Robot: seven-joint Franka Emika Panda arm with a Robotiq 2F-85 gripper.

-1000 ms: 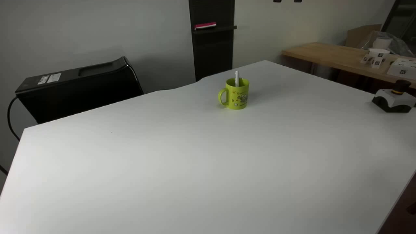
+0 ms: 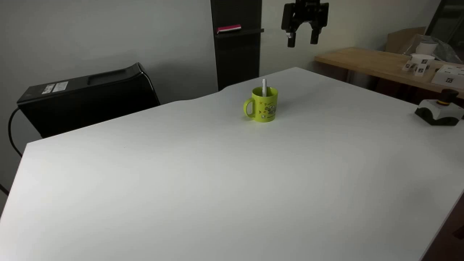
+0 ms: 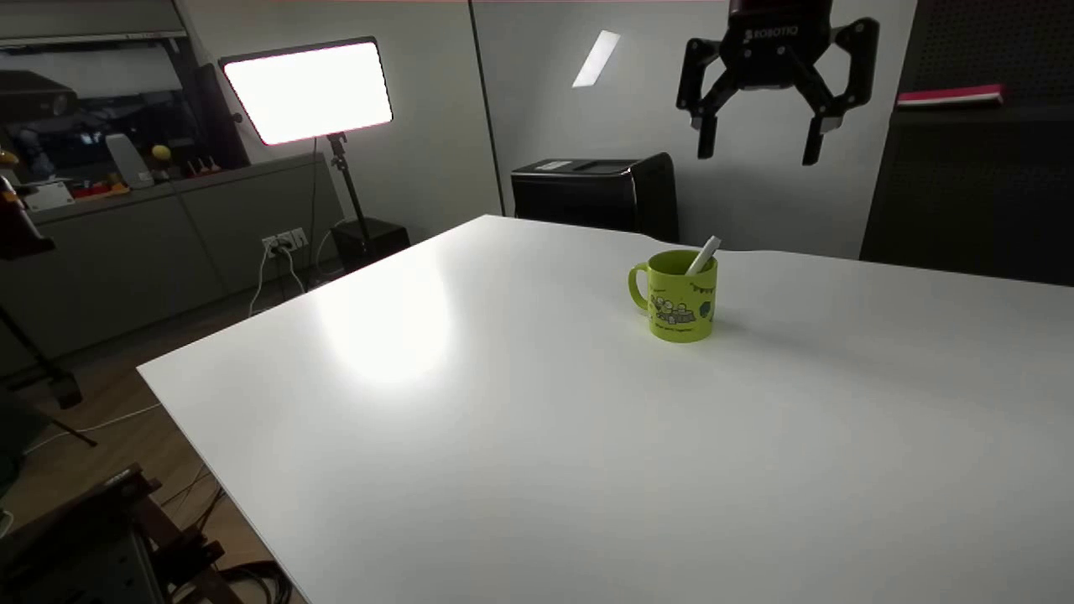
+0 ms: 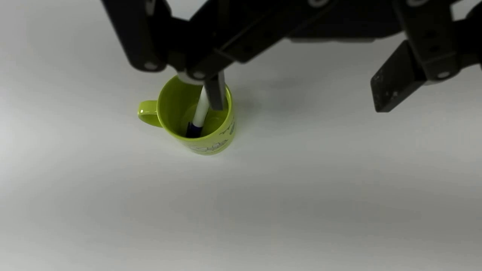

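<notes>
A lime-green mug [image 2: 266, 109] with printed figures stands upright on the white table [image 2: 208, 182], handle to the left in both exterior views. Inside it leans a white marker [image 3: 704, 256], its top end above the rim; in the wrist view the marker [image 4: 201, 108] shows a dark blue end down at the mug's bottom. My gripper [image 3: 758, 151] hangs well above the table, open, nothing between its fingers. Seen from the wrist, the left finger overlaps the mug [image 4: 174, 101] and hides part of the marker, while the right finger is over bare table.
Around the mug the table is clear. An emergency-stop box [image 2: 440, 112] sits at the right edge in exterior view 1. Behind the table are a black machine [image 3: 594, 195] and a lit lamp panel [image 3: 308, 89].
The gripper has come down into exterior view 1, where only its fingertips showed at the top edge before. The mug and marker have stayed put.
</notes>
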